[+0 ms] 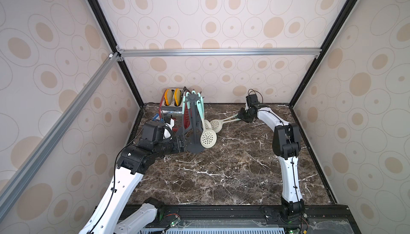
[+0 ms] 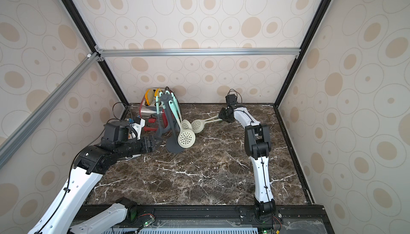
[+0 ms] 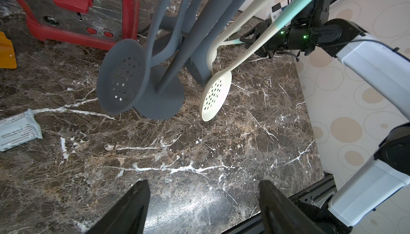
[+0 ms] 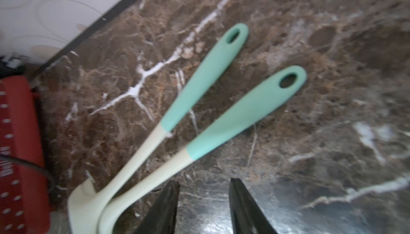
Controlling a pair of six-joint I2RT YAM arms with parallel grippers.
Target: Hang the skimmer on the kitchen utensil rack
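Observation:
The grey utensil rack (image 1: 194,144) stands back left of centre, hung with grey and cream utensils, including a cream skimmer (image 1: 208,139). Another skimmer (image 1: 216,125) lies on the table; the right wrist view shows two mint handles (image 4: 237,114) there, blurred. My left gripper is open and empty, beside the rack at its left front. My right gripper is open and empty, near those handles at the back, apart from them.
A red and steel toaster (image 1: 170,110) stands behind the rack, with small packets (image 3: 17,131) at the left. The centre, front and right of the table (image 1: 243,165) are mostly clear.

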